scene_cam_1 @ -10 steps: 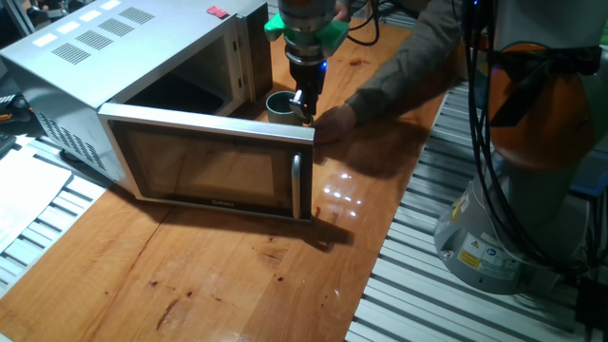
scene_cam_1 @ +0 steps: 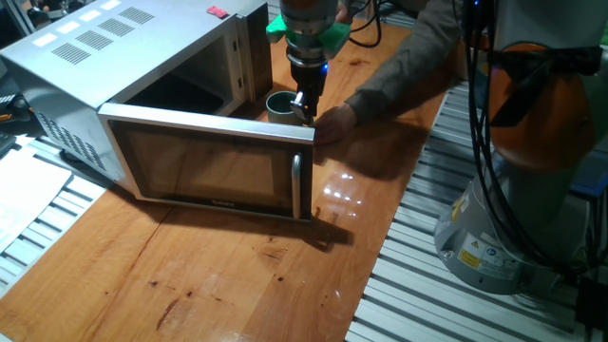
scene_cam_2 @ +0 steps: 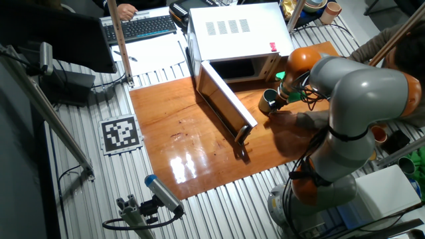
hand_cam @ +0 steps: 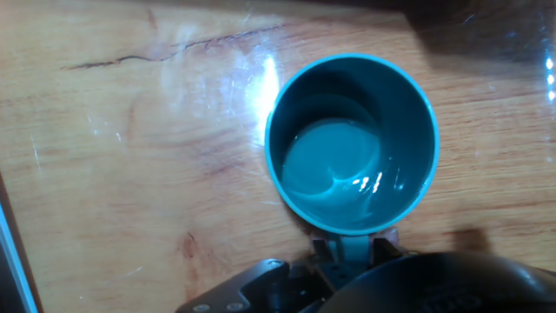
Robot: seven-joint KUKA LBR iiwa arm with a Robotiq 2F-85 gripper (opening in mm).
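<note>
A teal mug (hand_cam: 334, 161), upright on the wooden table, holds what looks like clear liquid. Its handle (hand_cam: 353, 249) points toward my gripper, with one dark finger on either side; whether they press on it cannot be made out. In exterior view 1 the mug (scene_cam_1: 281, 106) shows partly behind the top edge of the microwave door (scene_cam_1: 209, 163), with my gripper (scene_cam_1: 304, 106) at its right side. The microwave (scene_cam_2: 238, 30) stands with its door swung wide open, its cavity dark.
A person's hand (scene_cam_1: 334, 123) rests beside my gripper, the forearm reaching in from the right. The open door stands close to the mug. Bare table (scene_cam_2: 176, 133) lies on the door's other side. A marker board (scene_cam_2: 121, 134) sits past the table's edge.
</note>
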